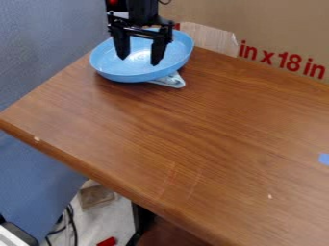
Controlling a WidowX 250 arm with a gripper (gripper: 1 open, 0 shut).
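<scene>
My black gripper (pixel 140 48) hangs at the top of the view over a light blue round dish (pixel 141 69), its two fingers apart inside or just above the dish. I see nothing held between them. The dish rests at the back left of the wooden table, with a pale blue piece (pixel 170 82) sticking out at its front right.
A cardboard sheet (pixel 270 29) with red lettering stands behind the table. A blue patch (pixel 324 159) is at the right edge. The middle and front of the table are clear. Cables (pixel 67 223) lie below the table's left edge.
</scene>
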